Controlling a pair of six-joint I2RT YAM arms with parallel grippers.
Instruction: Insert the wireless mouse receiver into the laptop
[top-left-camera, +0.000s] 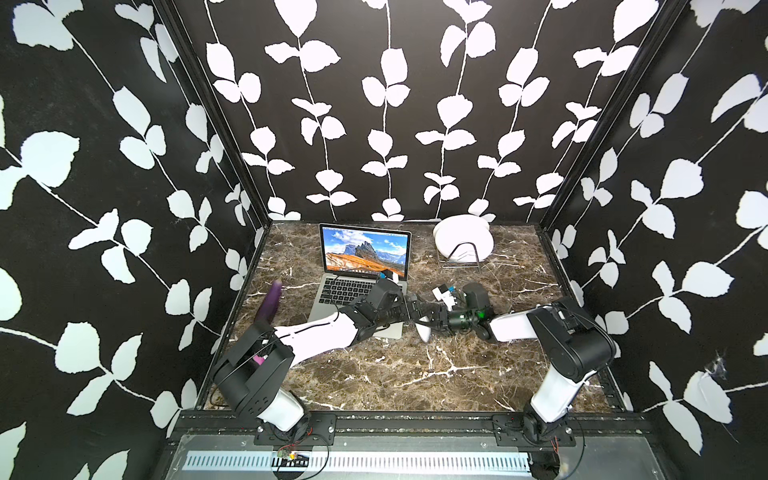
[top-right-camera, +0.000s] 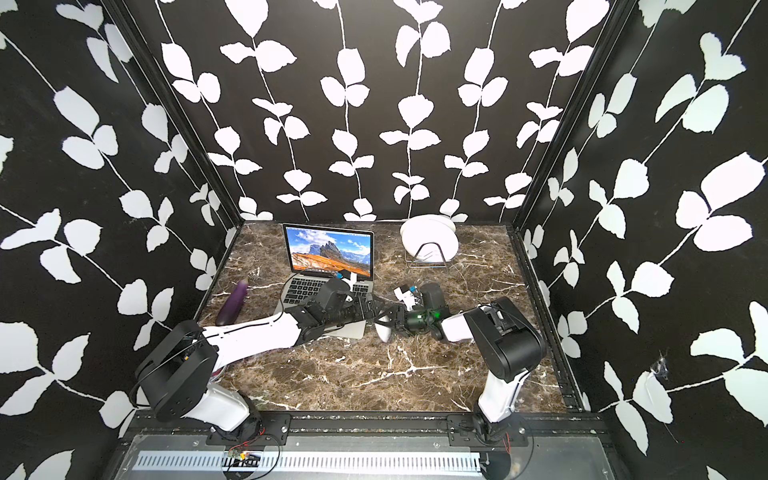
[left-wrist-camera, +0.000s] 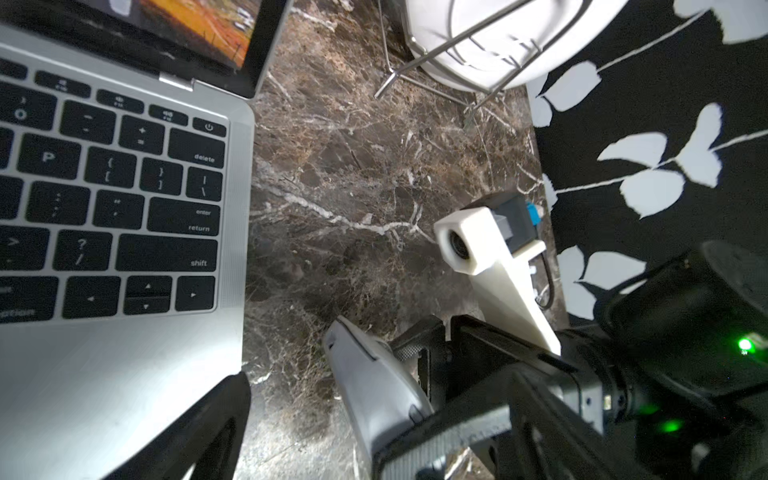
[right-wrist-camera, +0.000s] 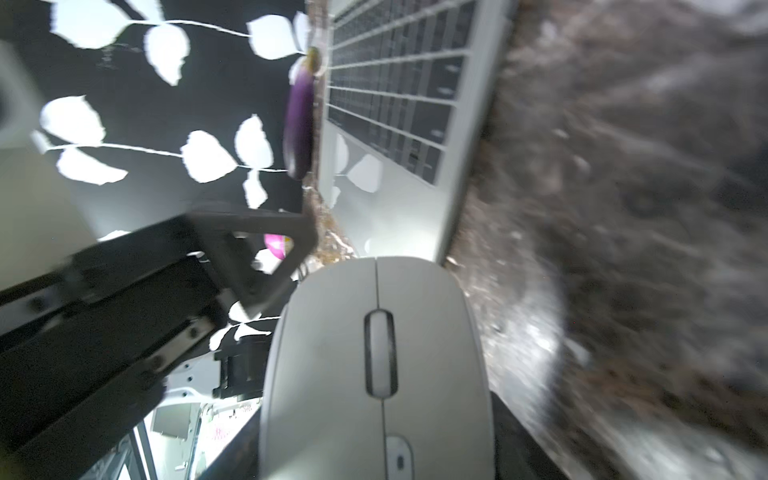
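The open silver laptop (top-left-camera: 364, 248) stands at the back left, screen lit. My right gripper (top-right-camera: 384, 318) is shut on a white wireless mouse (right-wrist-camera: 376, 360), held tilted beside the laptop's right edge (left-wrist-camera: 232, 320). My left gripper is open, its fingers over the laptop's right side and just left of the mouse and right gripper. The mouse's receiver cannot be made out in these frames.
An eggplant (right-wrist-camera: 300, 120) lies left of the laptop. White plates in a wire rack (top-left-camera: 460, 240) stand at the back right. Marble counter is clear between the rack and the front edge, apart from my arms.
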